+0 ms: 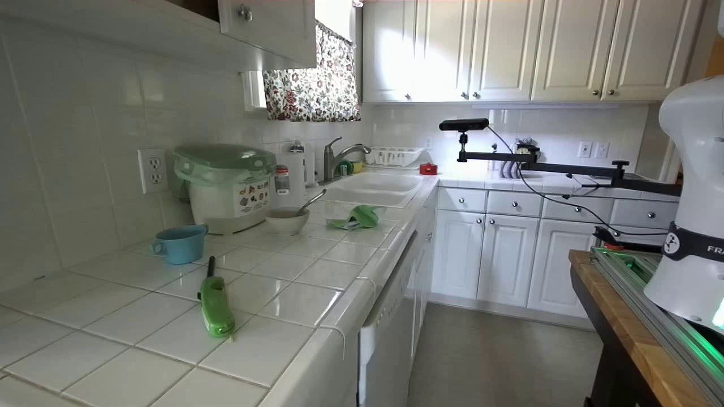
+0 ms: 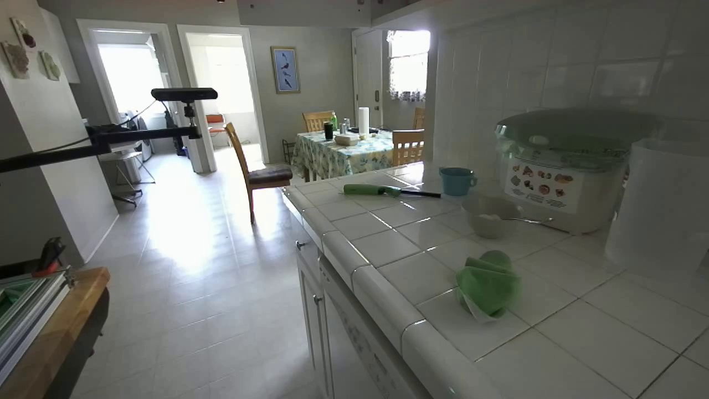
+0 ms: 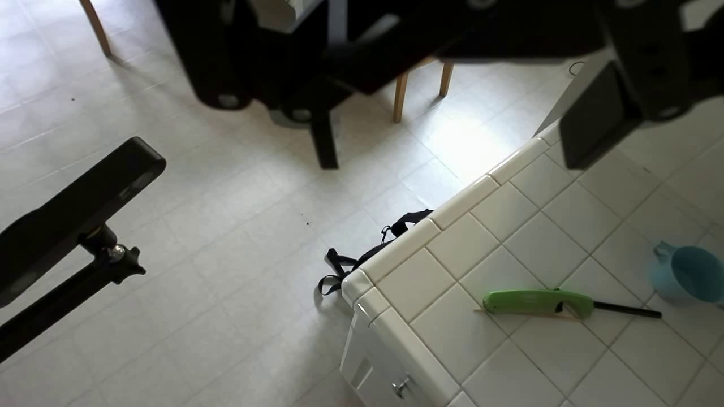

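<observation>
In the wrist view my gripper is open, its two dark fingers wide apart and floor, wooden chair legs and counter edge behind the gap. Neither exterior view shows it. A green lighter with a black stem (image 1: 216,308) lies on the tiled counter (image 3: 414,281), a thin stick beside its handle in the wrist view. Close to the stem's tip stands a light-blue cup (image 1: 181,245). Farther along are a pale bowl (image 1: 286,221) with a spoon in it and a crumpled green cloth (image 2: 489,285). All of these are apart from my fingers.
A white bin with a green lid (image 1: 227,193) stands against the wall behind the bowl. The sink (image 1: 374,187) lies beyond the cloth. A camera on a black arm (image 3: 88,203) juts in at left in the wrist view. Bare tiles surround the lighter.
</observation>
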